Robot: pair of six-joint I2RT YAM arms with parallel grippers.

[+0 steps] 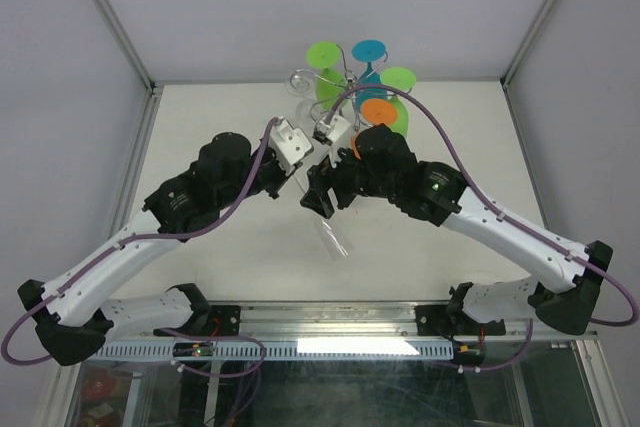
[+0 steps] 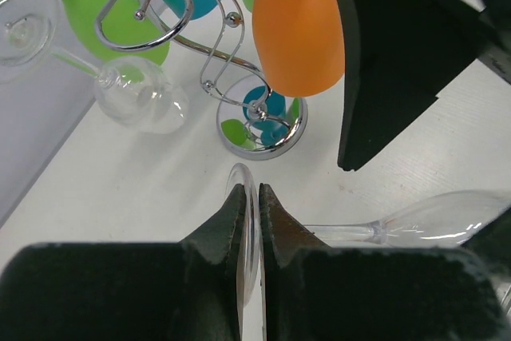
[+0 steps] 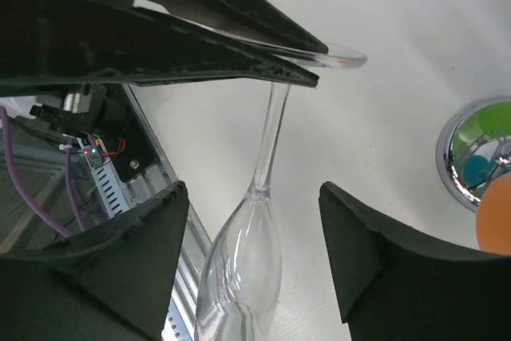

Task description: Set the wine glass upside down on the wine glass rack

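Observation:
My left gripper is shut on the thin round foot of a clear wine glass (image 2: 427,217). In the right wrist view its stem runs down from the foot (image 3: 347,57) to the bowl (image 3: 239,269), which reaches past the lower edge. My right gripper stands open, one finger on each side of the glass where stem meets bowl, with a visible gap to both. The chrome rack (image 2: 233,18) stands behind, holding upside-down glasses: an orange one (image 2: 299,29), a clear one (image 2: 144,95), and green and blue ones.
The rack's round mirrored base (image 2: 231,145) rests on the white table (image 1: 210,247). In the top view both arms meet close together in front of the rack, my right arm near its orange glass (image 1: 378,111). Table space is free at left and right.

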